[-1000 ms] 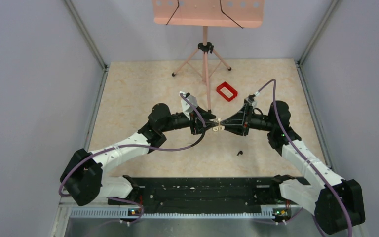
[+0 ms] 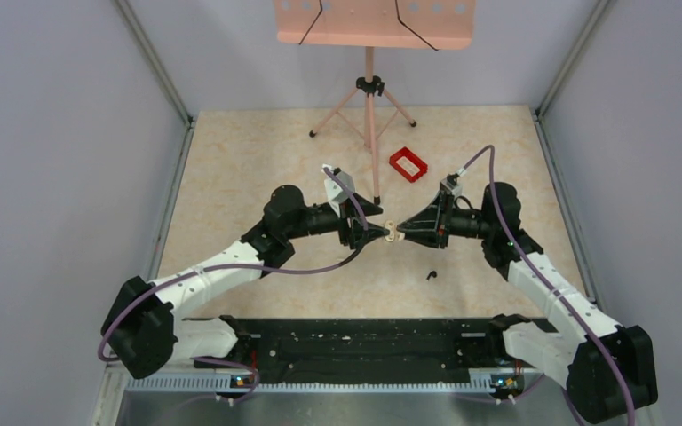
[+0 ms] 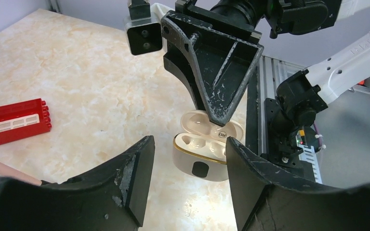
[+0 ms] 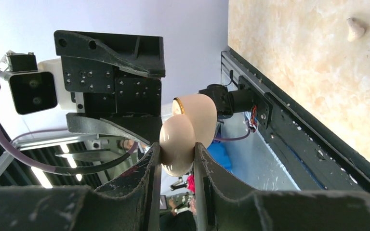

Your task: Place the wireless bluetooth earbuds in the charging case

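Observation:
The cream charging case (image 3: 200, 163) is held in the air, lid open, by my right gripper, which is shut on it. In the left wrist view the lid (image 3: 200, 120) stands up behind the earbud compartments, where I see no earbud clearly. My left gripper is open, its fingertips either side of the case body in that view; whether they touch it cannot be told. A small pale piece (image 4: 355, 30), probably an earbud, lies on the table in the right wrist view; a small dark piece (image 2: 432, 274) shows in the top view.
A red tray (image 2: 408, 164) lies toward the back, beside the pink music stand's leg (image 2: 375, 169). The table (image 2: 222, 169) is otherwise largely clear. Its dark front rail (image 2: 355, 337) runs below both arms.
My left arm has shifted slightly, and the case between the grippers looks slightly moved or turned. The right arm is nearly still.

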